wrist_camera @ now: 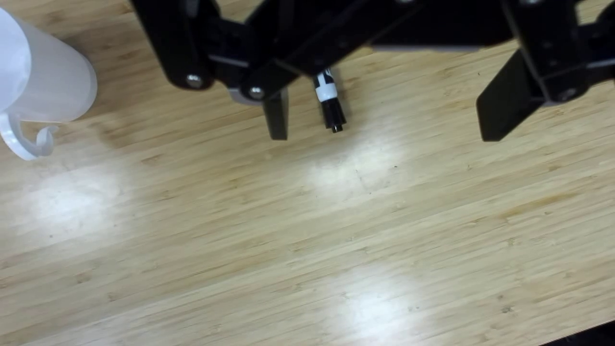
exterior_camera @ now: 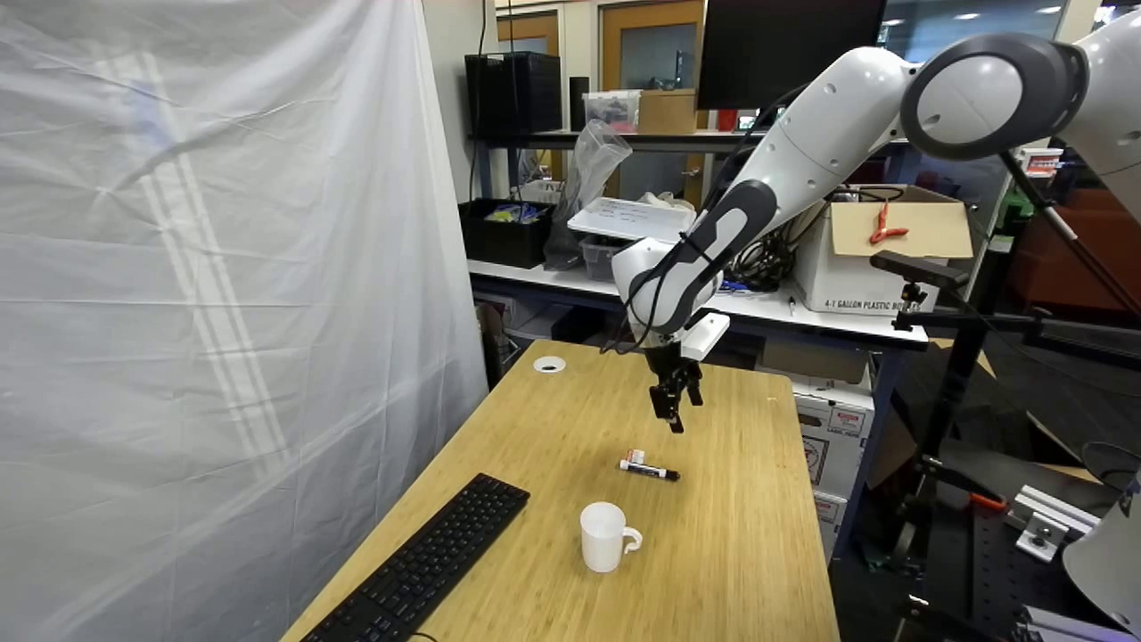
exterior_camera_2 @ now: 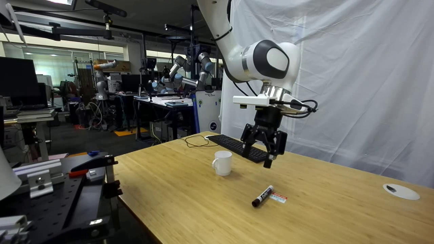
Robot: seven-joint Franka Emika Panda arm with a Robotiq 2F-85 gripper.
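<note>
My gripper [exterior_camera: 676,412] hangs open above the wooden table, its two black fingertips well apart and nothing between them. A black-and-white marker [exterior_camera: 649,471] lies flat on the table, below the gripper and not touching it. In the wrist view the marker's black-capped end [wrist_camera: 332,112] shows beside one finger, while the rest is hidden behind the gripper's linkage. A white mug [exterior_camera_2: 222,163] stands upright with its handle out to the side; the wrist view catches part of the mug [wrist_camera: 52,75] at the upper left.
Beside the marker lies a small red-and-white label [exterior_camera_2: 278,197]. A black keyboard [exterior_camera: 428,562] runs along the curtain side of the table. A round white disc [exterior_camera: 548,364] sits near the far corner. The table around the marker is largely clear.
</note>
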